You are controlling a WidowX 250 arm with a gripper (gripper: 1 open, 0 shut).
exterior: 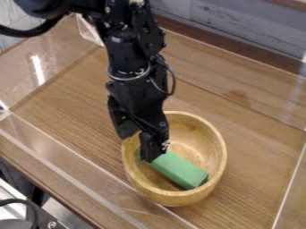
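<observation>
A black gripper [141,134] at the end of the arm reaches down over the left side of a round wooden bowl [203,190], its fingers pointing into the bowl. In the bowl lies a long green block [181,171], its upper-left end partly hidden by the gripper. The gripper is open; whether its fingers touch the block cannot be told.
The wooden table [239,107] is clear to the right of and behind the bowl. A white panelled wall [227,31] runs along the back. A transparent sheet edge runs along the left front, with cables at the lower left.
</observation>
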